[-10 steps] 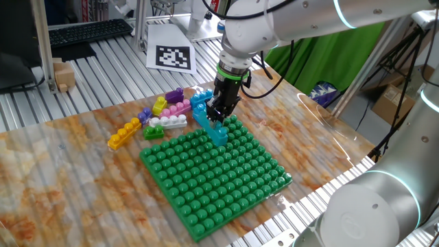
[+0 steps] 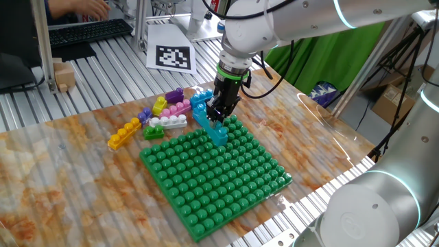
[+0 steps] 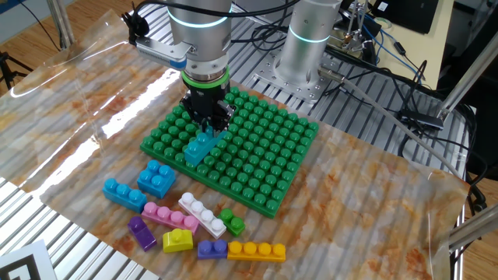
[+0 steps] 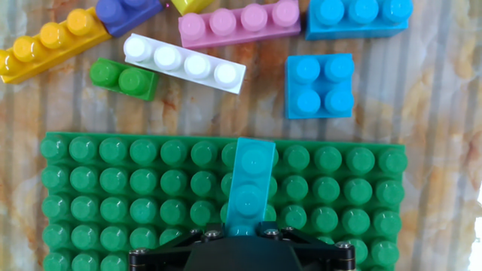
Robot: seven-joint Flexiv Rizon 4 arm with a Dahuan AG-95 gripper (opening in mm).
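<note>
My gripper (image 3: 207, 124) points down over the green baseplate (image 2: 212, 185), near one edge of it. A long, narrow blue brick (image 4: 252, 177) lies under and between its fingers, and the fingers look shut on it. In the wrist view the brick runs slightly askew to the stud rows, one end at the plate's edge; its other end is hidden beneath the gripper. Whether its underside is seated on the studs cannot be made out. The fingertips themselves are mostly covered.
Beside the plate lie a square blue brick (image 4: 319, 86), another long blue brick (image 3: 124, 194), and pink (image 4: 241, 24), white (image 4: 184, 64), green (image 4: 124, 79), orange (image 4: 53, 45), violet (image 3: 212, 249), yellow (image 3: 178, 241) and purple (image 3: 142, 233) bricks. Most of the baseplate is bare.
</note>
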